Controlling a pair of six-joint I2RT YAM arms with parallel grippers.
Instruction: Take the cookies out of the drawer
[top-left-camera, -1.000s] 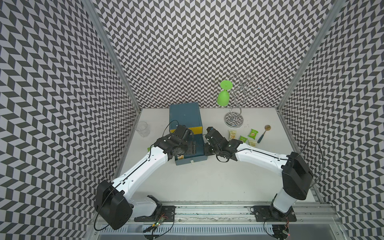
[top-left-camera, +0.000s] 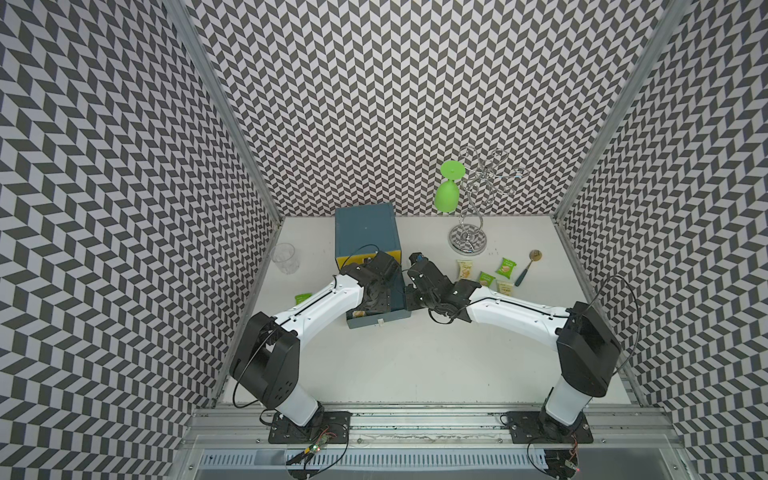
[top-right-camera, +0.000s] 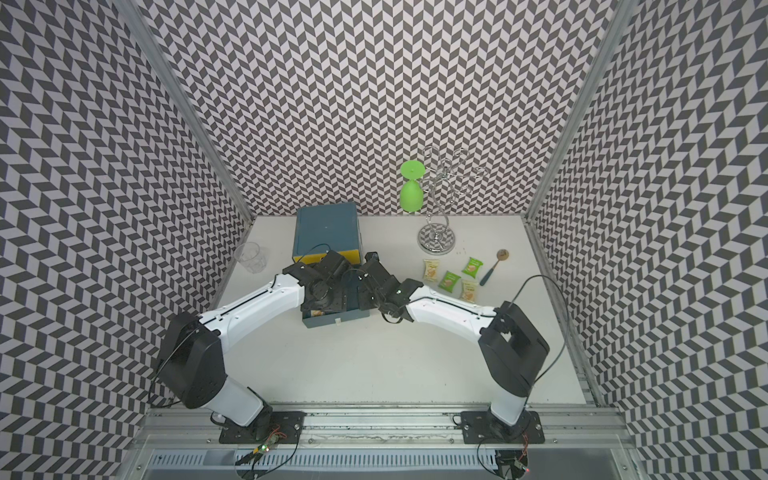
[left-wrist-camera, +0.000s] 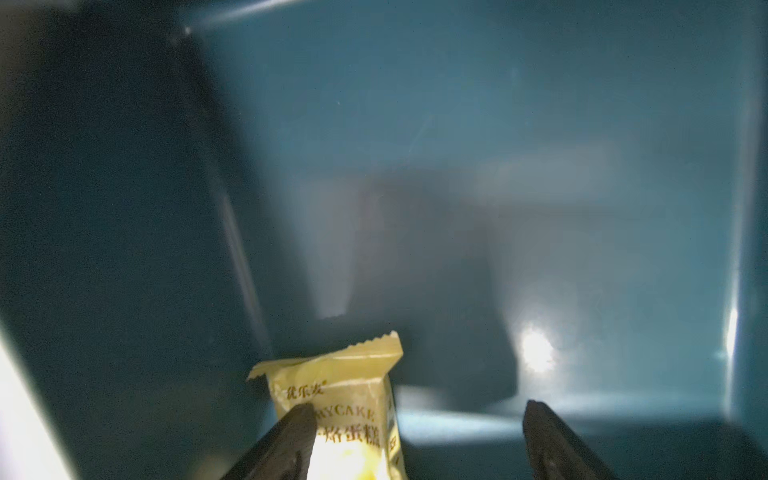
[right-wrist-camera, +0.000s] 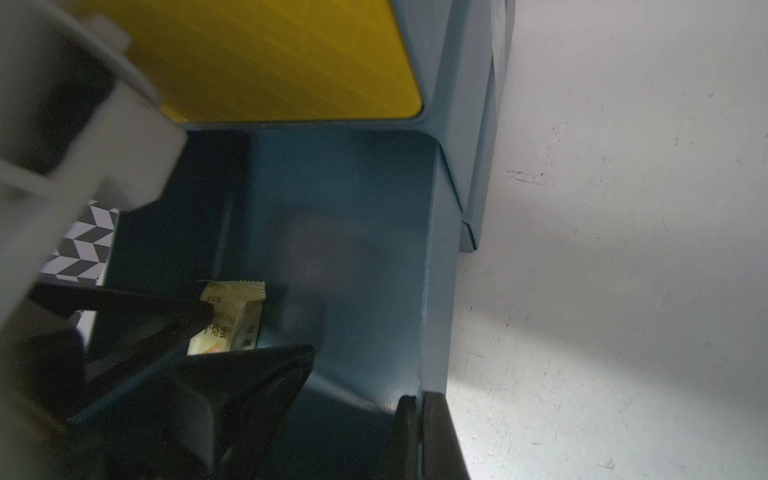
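A blue drawer box (top-left-camera: 364, 224) with yellow trim stands at the back left, its drawer (top-left-camera: 376, 320) pulled out. Inside the drawer lies a cream cookie packet (left-wrist-camera: 344, 420), at the bottom of the left wrist view. My left gripper is over it inside the drawer, open, one finger overlapping the packet in view. My right gripper is shut at the drawer's right wall, near its rim. From above, both grippers largely hide the drawer's inside.
Several snack packets (top-left-camera: 505, 265), a brush-like tool (top-left-camera: 528, 266) and a chrome rack (top-left-camera: 468, 237) with a green item stand at the right. A clear glass (top-left-camera: 285, 257) is at the left. The front table is clear.
My left arm has moved right and forward, bringing its gripper down into the drawer. The drawer box has shifted slightly left. The right arm has moved slightly left.
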